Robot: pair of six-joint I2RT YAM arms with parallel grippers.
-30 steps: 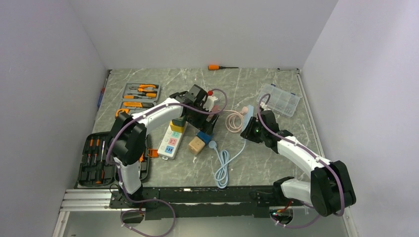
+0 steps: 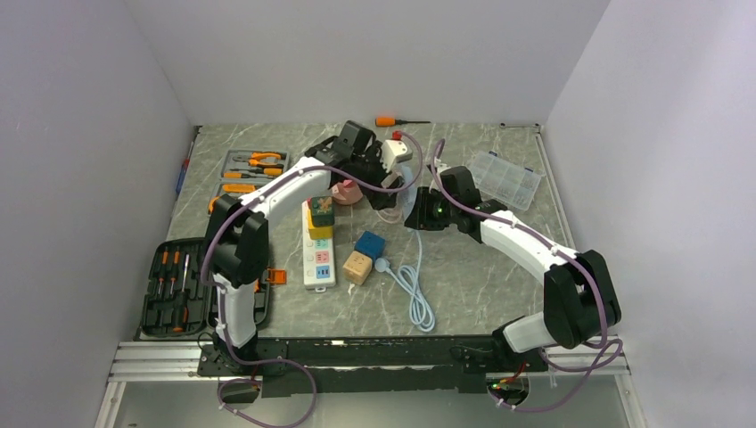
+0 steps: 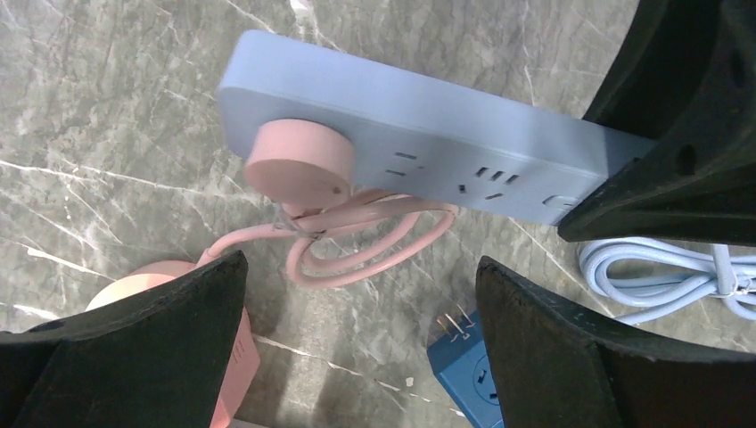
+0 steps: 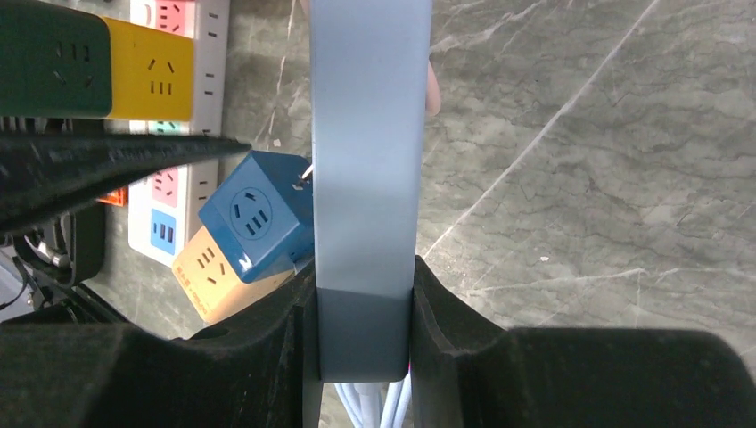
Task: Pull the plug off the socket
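Observation:
A light-blue power strip (image 3: 428,129) is held off the table by its near end, with my right gripper shut on it. In the left wrist view a round pink plug (image 3: 308,160) sits in the strip's far end, its pink cord (image 3: 365,232) coiled below. My left gripper stands open, nothing between its fingers; the plug and strip lie ahead of its fingertips. The pink block (image 3: 236,370) at the cord's other end is partly hidden behind the left finger.
A blue cube adapter (image 2: 370,243) and a tan one (image 2: 357,267) sit mid-table. Left of them stands a white strip (image 2: 319,263) carrying yellow and green cubes. The strip's blue cord (image 2: 419,303) lies coiled in front. Table right of it is clear.
My right gripper has carried the blue strip leftward and a little back, toward the left gripper. The pink coil moved left too, and the blue cord shifted. The left arm moved slightly.

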